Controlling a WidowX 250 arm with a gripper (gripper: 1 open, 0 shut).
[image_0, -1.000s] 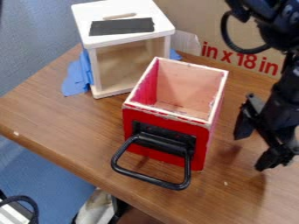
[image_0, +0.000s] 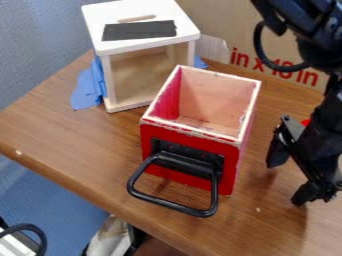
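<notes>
A red open-top box (image_0: 234, 150) with a pink inside stands mid-table, a black U-shaped handle (image_0: 171, 204) sticking out low from its front. Right of it, my black gripper (image_0: 289, 171) points down near the tabletop with its fingers apart and nothing seen between them. A small red object (image_0: 306, 122) is mostly hidden behind the arm.
A white wooden box (image_0: 135, 70) with a dark strip on top stands at the back left, blue tape beside it. Cardboard (image_0: 241, 30) backs the scene. The left part of the wooden table (image_0: 67, 140) is clear.
My gripper sits a little lower than about a second ago. The boxes have not moved.
</notes>
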